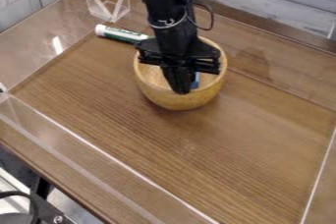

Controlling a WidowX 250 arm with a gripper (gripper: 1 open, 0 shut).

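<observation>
The black gripper (pixel 178 68) reaches down from the top into a yellow bowl (pixel 157 95) on the wooden table (pixel 171 159). Its lower end covers much of the bowl's inside. A small blue object (pixel 196 79) shows in the bowl, just right of the fingers and mostly hidden by them. Whether anything is between the fingers is hard to see.
A green and white marker-like object (pixel 121 34) lies left of the bowl toward the back. A clear rack-like object (pixel 112 7) stands at the back left. The front and right of the table are clear.
</observation>
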